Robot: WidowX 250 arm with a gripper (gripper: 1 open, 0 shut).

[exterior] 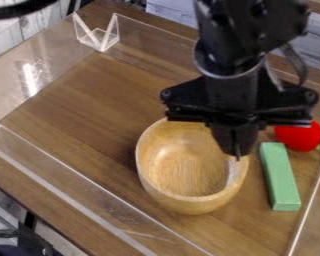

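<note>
My black gripper [235,140] hangs over the right rim of a light wooden bowl [176,188], its fingertips low at the bowl's upper right. It looks shut, with nothing visible between its fingers. The bowl is empty as far as it shows. A red round object [296,136] lies to the right, partly behind the gripper. A green rectangular block [280,176] lies right of the bowl.
The wooden table [83,125] is clear on the left. Clear plastic edging runs along its sides, with a clear plastic piece [96,32] at the back left corner.
</note>
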